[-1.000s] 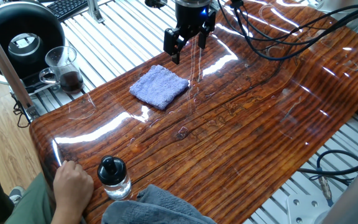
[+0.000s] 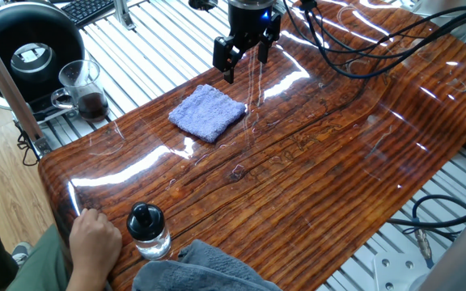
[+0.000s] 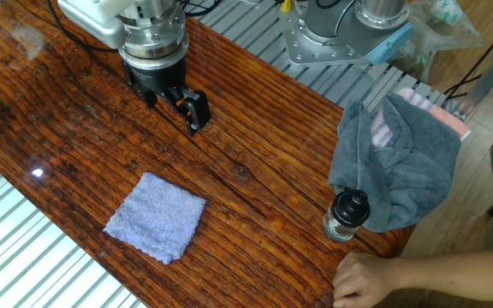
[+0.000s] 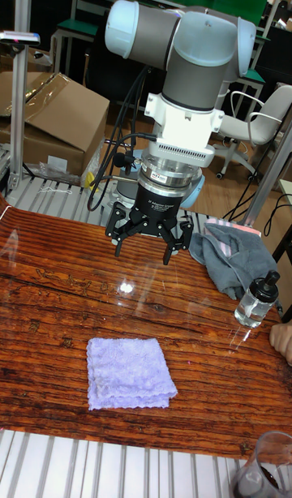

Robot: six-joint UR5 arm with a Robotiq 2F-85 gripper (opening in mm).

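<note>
A folded lavender cloth (image 2: 207, 113) lies flat on the glossy wooden table (image 2: 298, 186); the second view shows the same cloth (image 3: 157, 217), and the third view has it (image 4: 130, 373) near the table edge. Above the table hangs my black gripper (image 4: 143, 254), pointing down with its fingers spread wide and nothing between them. In the first view the gripper (image 2: 247, 68) appears beyond the cloth's upper right corner, apart from it.
A clear bottle with a black pump top (image 3: 346, 216) stands beside a crumpled grey towel (image 3: 422, 162). A person's hand (image 2: 95, 242) rests at the table edge near the bottle. A glass mug (image 2: 84, 90) with dark liquid stands by the corner. Mid-table is clear.
</note>
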